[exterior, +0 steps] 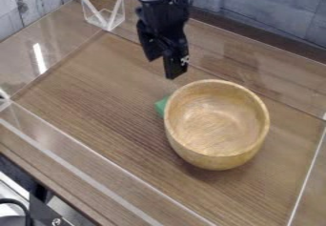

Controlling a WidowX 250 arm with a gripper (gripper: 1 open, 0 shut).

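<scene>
The black arm reaches down from the top centre of the camera view, with its gripper [167,64] hanging above the bare wood, up and left of a large tan bowl [216,123]. The gripper's fingers are small and dark in this view, standing open with no object visible between them. A small green object [163,107] lies at the bowl's left edge, partly hidden by it.
The wooden surface [90,125] is mostly clear on the left and at the front. Clear plastic items stand at the upper left and left edge. A dark cable lies at the lower left corner.
</scene>
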